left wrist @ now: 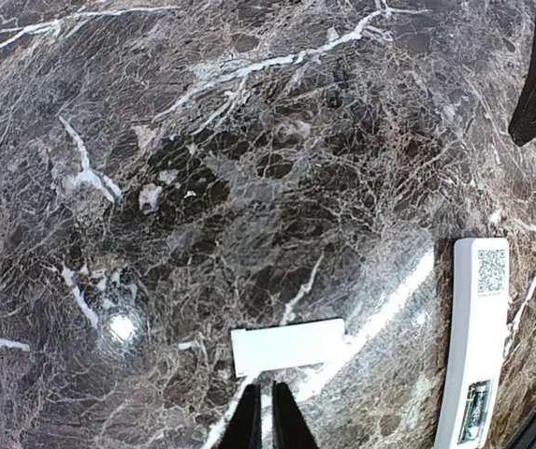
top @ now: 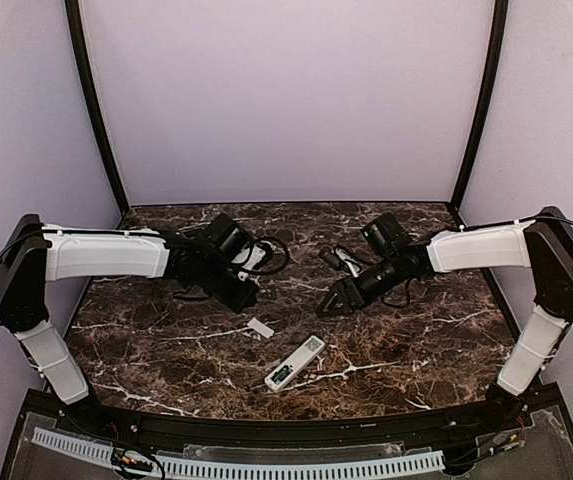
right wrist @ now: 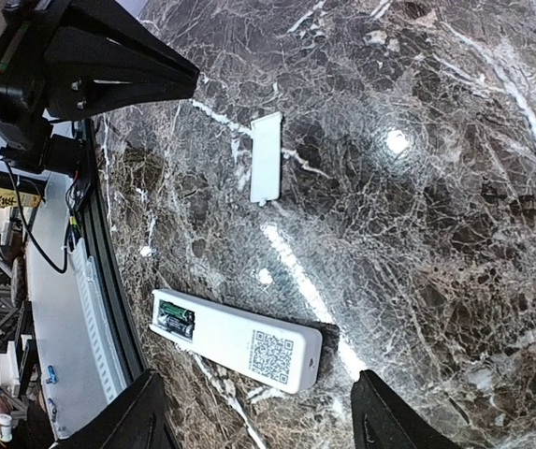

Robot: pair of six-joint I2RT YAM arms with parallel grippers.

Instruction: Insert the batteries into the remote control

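Observation:
The white remote (top: 294, 362) lies on the dark marble table, front center; its battery bay (right wrist: 176, 316) is uncovered, with battery shapes showing inside. The white battery cover (left wrist: 287, 344) lies apart from it, to the left in the top view. My left gripper (top: 246, 300) is above and beyond the cover, shut, nothing visible between its fingers. My right gripper (top: 331, 300) hangs open and empty above the table, beyond the remote's QR-code end, its fingertips at the bottom of the right wrist view.
The marble table (top: 436, 360) is otherwise clear, with free room on both sides and at the back. A dark frame edge (top: 266, 428) runs along the front; pale walls enclose the sides and back.

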